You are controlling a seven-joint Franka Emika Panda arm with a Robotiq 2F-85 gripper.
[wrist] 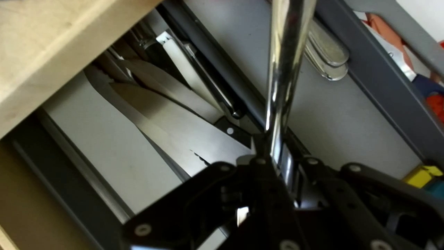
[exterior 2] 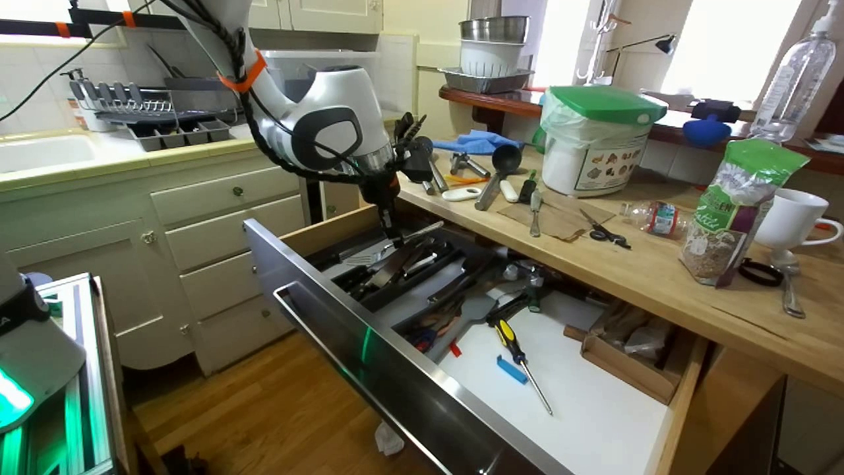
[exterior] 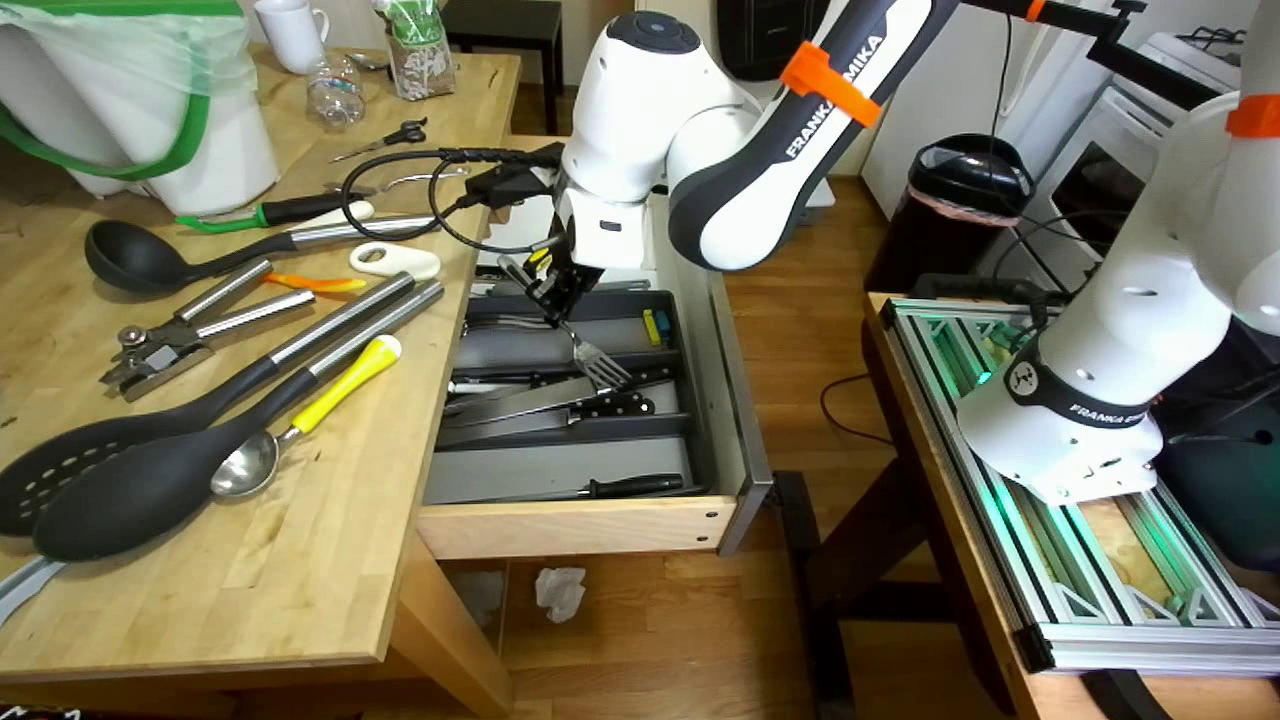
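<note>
A silver fork (exterior: 596, 364) is pinched in my gripper (exterior: 554, 314), which hangs low over the open drawer's organizer tray (exterior: 692, 414). In exterior view 1 its tines slant down over the knives' side of the tray. The wrist view has the shiny fork handle (wrist: 287, 58) running up and away from the gripper, and the tines are hidden there behind the fingers. From the other side, the gripper (exterior 2: 393, 237) and fork tines (exterior 2: 362, 258) appear above the tray's far end.
Several knives (wrist: 183, 121) fill the middle compartment. Beside it, a compartment holds flatware (wrist: 329, 54) and a yellow item (wrist: 420, 177). The drawer front (exterior 2: 380, 356) and the wooden counter (exterior: 288, 576) bound the space. Utensils such as a ladle (exterior: 138, 258) crowd the counter.
</note>
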